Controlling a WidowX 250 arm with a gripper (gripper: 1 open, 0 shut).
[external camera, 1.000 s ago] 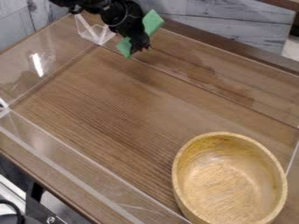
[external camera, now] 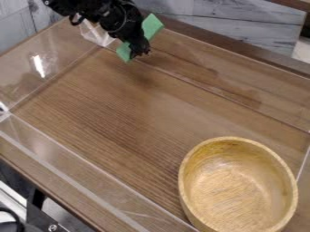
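At the top of the camera view, the black gripper (external camera: 133, 45) is shut on a light green block (external camera: 150, 27), which is held tilted near the back left of the wooden surface and partly hidden behind the fingers. A clear or white plastic object (external camera: 94, 33) shows behind the arm, too obscured to tell what it is.
A round pale tan bowl (external camera: 237, 186) sits at the front right. The middle of the wooden surface (external camera: 145, 118) is clear. A clear edging runs along the left and front, with a grey marble-look wall (external camera: 242, 27) at the back.
The gripper and the green block have moved slightly to the left over the last second. The bowl has not moved.
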